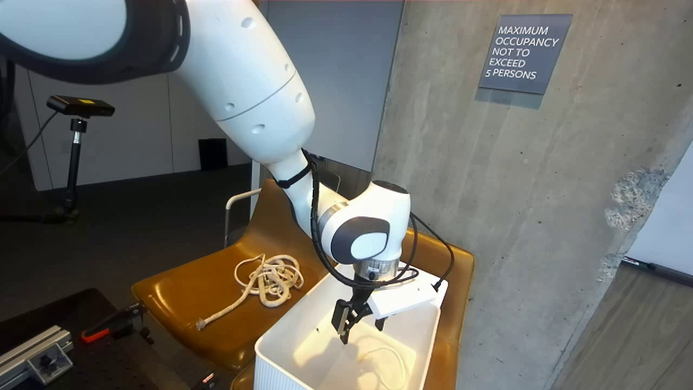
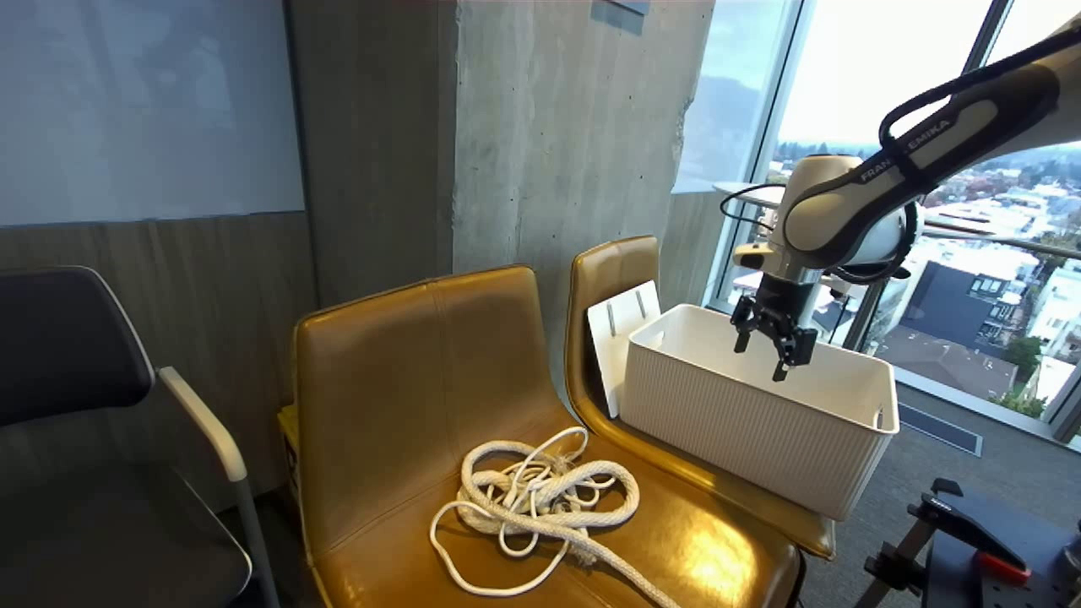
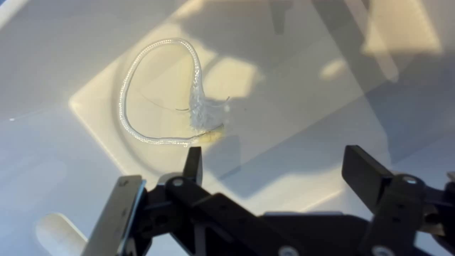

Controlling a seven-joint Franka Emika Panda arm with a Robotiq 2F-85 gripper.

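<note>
My gripper stands open over the inside of a white ribbed bin (image 2: 750, 420), its fingers wide apart with nothing between them. On the bin's floor lies a thin white cord (image 3: 123, 91) bent into a loop, with a frayed, cloudy tuft (image 3: 198, 108) at its ends. In the wrist view this loop is beyond the left fingertip, apart from it. Exterior view 1 shows the cord (image 1: 401, 364) faintly, below the gripper (image 1: 362, 330). From the other side, the gripper (image 2: 762, 356) appears at about the height of the bin's rim.
A pile of white rope (image 2: 552, 496) rests on the brown chair (image 2: 426, 385) beside the bin. A white panel (image 2: 611, 339) leans behind the bin. The concrete wall (image 1: 520, 195) is close by, and a dark table (image 1: 84, 364) with clamps stands nearby.
</note>
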